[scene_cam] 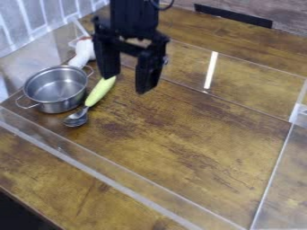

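Observation:
The dark gripper (127,70) hangs over the upper middle of the table, slightly blurred, its fingers apart with nothing seen between them. Below and left of it lies a metal spoon (77,119) with a yellow-green handle. A steel pot (54,87) with handles stands at the left. A white object (82,50) sits behind the pot, partly hidden.
The wooden table (204,153) is bare across the middle, right and front. Clear panels run along the left, front and right sides. A white strip (211,70) lies at the upper right.

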